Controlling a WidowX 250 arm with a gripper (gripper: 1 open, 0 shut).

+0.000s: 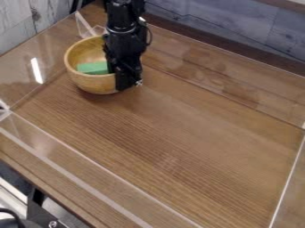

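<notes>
A yellow-tan bowl [93,83] stands at the upper left of the wooden table, with a green object [91,68] inside it. My black gripper [124,73] is at the bowl's right side, reaching down to its rim; the fingertips are dark and small, so what lies between them is unclear.
The wooden table [179,151] is bare across the middle, right and front. Walls border it at the back and upper left, and dark cables lie off its lower left edge.
</notes>
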